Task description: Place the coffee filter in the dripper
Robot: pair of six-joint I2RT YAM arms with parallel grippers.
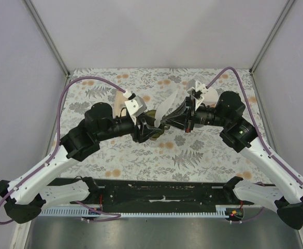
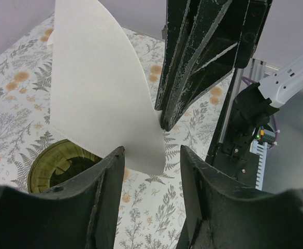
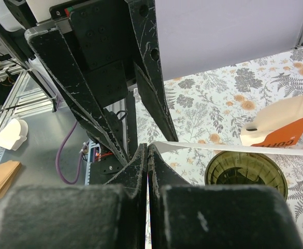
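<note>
The white coffee filter (image 1: 165,106) is held upright by my right gripper, which is shut on its lower corner, over the green dripper (image 3: 244,175). In the left wrist view the filter (image 2: 99,83) fills the middle, above the dripper (image 2: 53,166). My left gripper stands with its fingers parted at the filter's lower edge, close to the right gripper's tips; whether the filter is between them is hard to tell. Both grippers meet over the dripper in the top view.
An orange-and-white box (image 3: 281,127) stands behind the dripper. The floral mat (image 1: 192,161) is clear toward the front. The two arms fill the centre from both sides.
</note>
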